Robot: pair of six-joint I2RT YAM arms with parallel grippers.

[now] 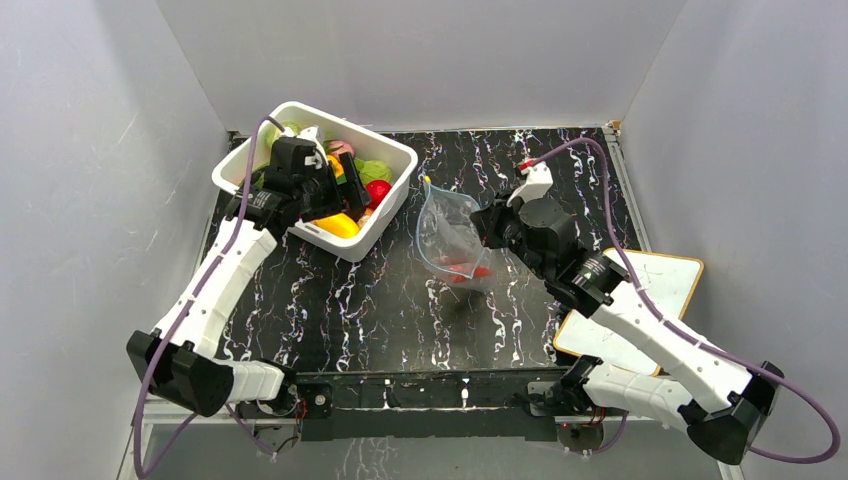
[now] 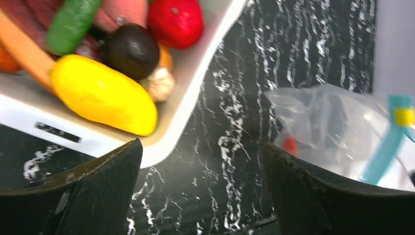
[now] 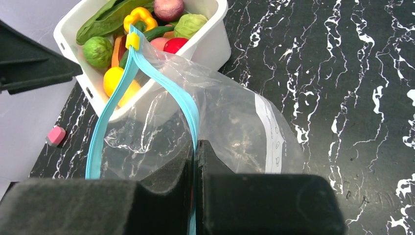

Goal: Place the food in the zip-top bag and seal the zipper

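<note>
A clear zip top bag hangs from my right gripper, which is shut on one side of its blue zipper strip. The bag's mouth gapes, with the yellow slider at its far corner. Something red shows low inside the bag. My left gripper stands open over the bin's front right part, its fingers wide apart with nothing between. Below it in the white bin are a yellow vegetable, a dark round one and a red one.
A whiteboard lies at the right edge of the table. A small pink block rests left of the bin. The black marbled table is clear in front of the bin and bag.
</note>
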